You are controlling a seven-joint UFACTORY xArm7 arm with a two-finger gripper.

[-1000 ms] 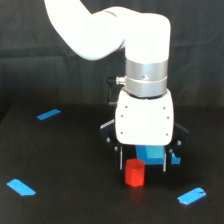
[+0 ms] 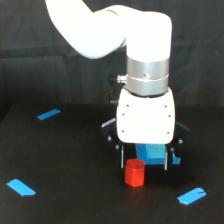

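The white gripper (image 2: 144, 160) points downward right of centre, its thin dark fingers apart on either side. It looks open. A small red block (image 2: 134, 174) stands on the dark table close to the left finger, low in the gap as seen from here. Whether it lies in line with the fingers in depth, I cannot tell. Behind it is a blue object (image 2: 153, 153), partly covered by the gripper body and seen between the fingers.
Flat blue pieces mark the table: one at the far left (image 2: 48, 114), another at the near left (image 2: 20, 187), a third at the near right (image 2: 191, 196). Bare dark surface lies between them. A dark curtain (image 2: 40, 70) closes off the back.
The gripper sits very slightly higher in the view than a second ago. The red block and the blue pieces have not moved.
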